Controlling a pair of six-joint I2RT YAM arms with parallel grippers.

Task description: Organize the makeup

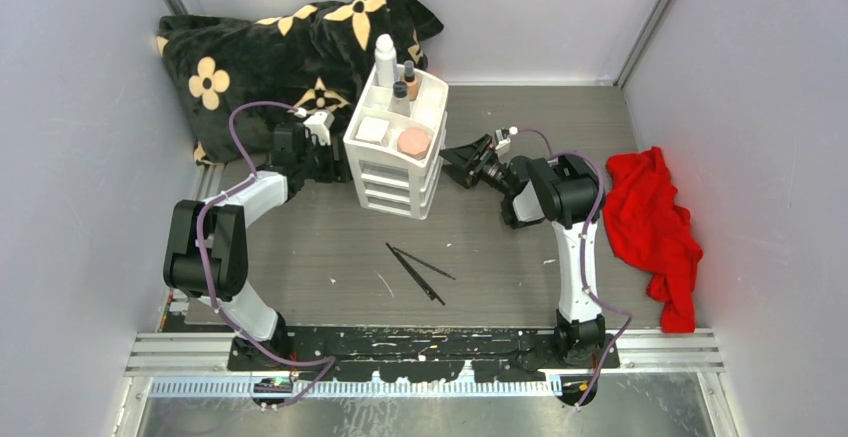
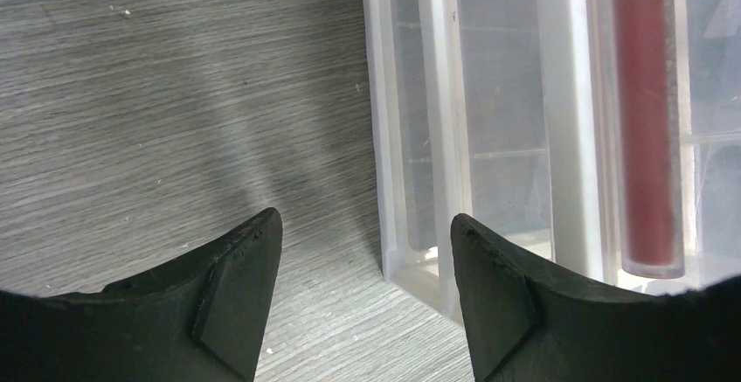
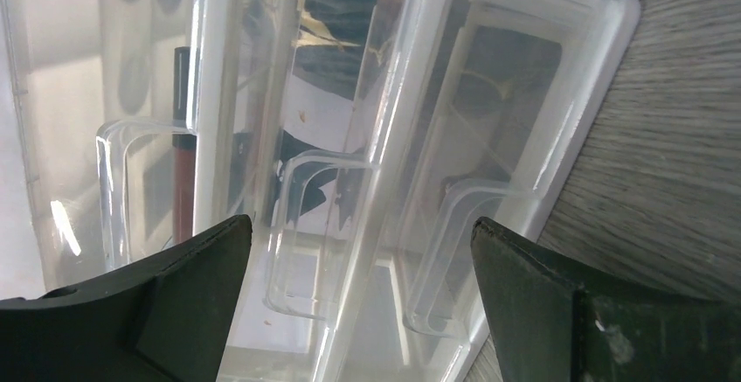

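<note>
A white makeup organizer [image 1: 398,182] with clear drawers stands upright at the middle back. In its top tray are a white bottle [image 1: 386,61], two smaller bottles, a white box [image 1: 373,131] and a round pink compact [image 1: 413,142]. Through its clear side, the left wrist view shows a red tube [image 2: 645,128]. My left gripper is open at the left side, one finger overlapping the organizer's edge in view. At the right side, my right gripper stands open before the drawer handles [image 3: 319,233], nothing gripped. Two thin dark sticks [image 1: 415,274] lie on the table in front.
A black cushion with cream flowers [image 1: 270,67] leans behind the left arm and organizer. A red cloth [image 1: 655,227] lies at the far right. The grey table [image 1: 480,277] is mostly bare in front.
</note>
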